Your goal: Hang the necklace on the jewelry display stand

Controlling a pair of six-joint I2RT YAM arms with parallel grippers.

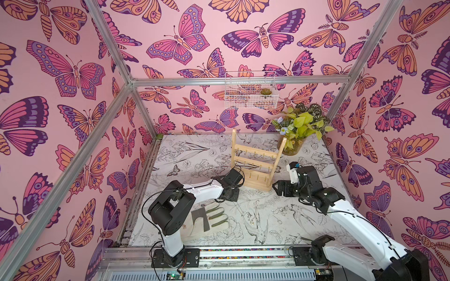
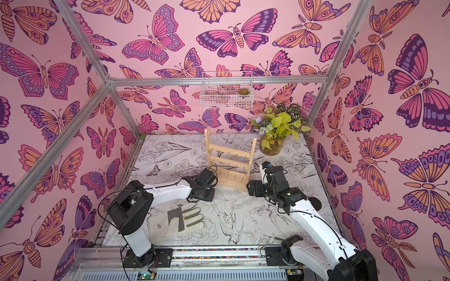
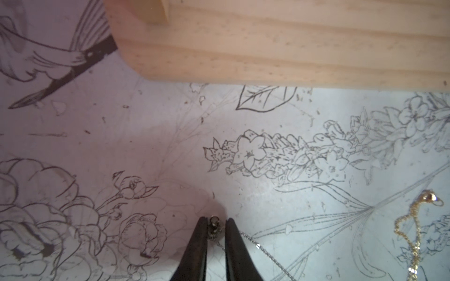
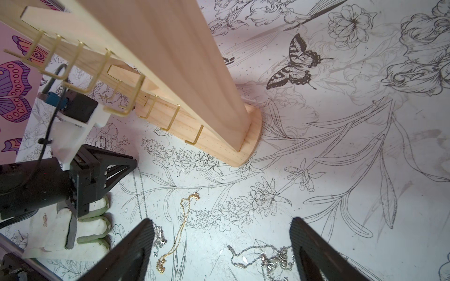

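Observation:
The wooden display stand (image 1: 258,179) with brass hooks (image 4: 133,96) stands upright, slightly turned. In the left wrist view, a thin silver necklace (image 3: 267,254) lies on the table in front of the stand's base (image 3: 281,56). Its clasp end (image 3: 214,227) shows between the fingertips of my left gripper, which are low and a little apart. Whether they touch it is unclear. The partly open right gripper has only tabletop and necklaces in the background between its fingers; it waits at the stand's right front.
A gold necklace (image 4: 181,220) and a dark silver one (image 4: 271,260) lie on the table nearby. A work glove (image 1: 206,222) is at front left; a potted plant (image 1: 295,133) stands behind the stand. Room is free at the table's back left.

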